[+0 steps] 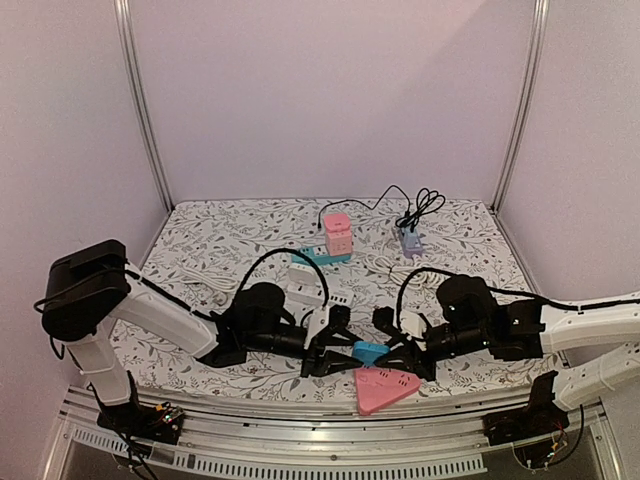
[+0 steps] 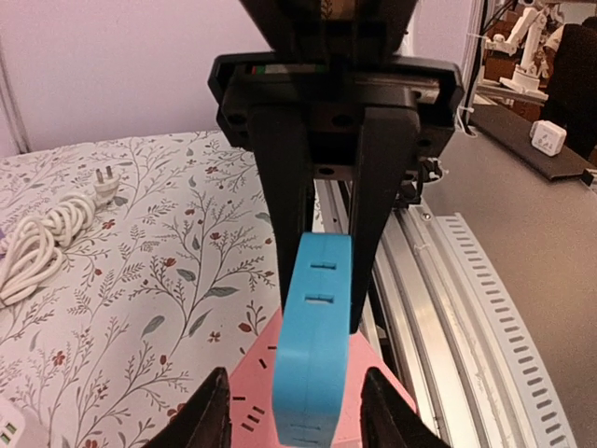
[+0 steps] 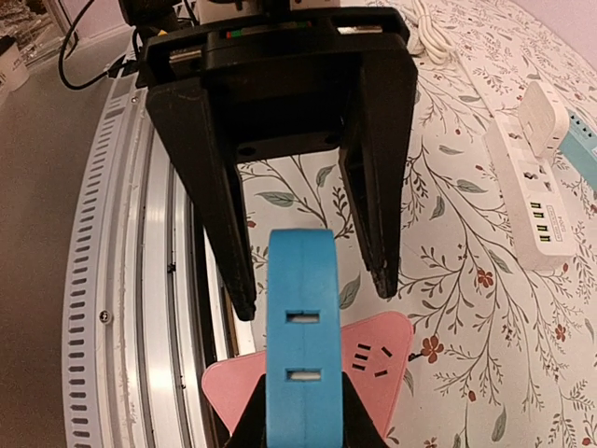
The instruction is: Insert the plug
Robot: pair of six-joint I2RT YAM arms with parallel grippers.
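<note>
A blue slotted block (image 1: 369, 353) is held between my two facing grippers, above the pink triangular power strip (image 1: 386, 390). My right gripper (image 1: 390, 358) is shut on the block; in the left wrist view its dark fingers (image 2: 373, 205) grip the block's far end. My left gripper (image 1: 350, 352) stands open, its fingertips (image 2: 203, 415) on either side of the near end with gaps showing. From the right wrist view, the left fingers (image 3: 378, 215) are also apart from the block (image 3: 303, 327), whose two slots face that camera. A white cable's two-pin plug (image 2: 106, 185) lies on the table.
Behind the grippers lie a white power strip (image 3: 530, 191), a teal strip (image 1: 340, 258) and a pink cube-like socket (image 1: 338, 235). Coiled white cable (image 2: 42, 238) and black cable (image 1: 425, 205) lie farther back. A metal rail (image 1: 300, 420) borders the front.
</note>
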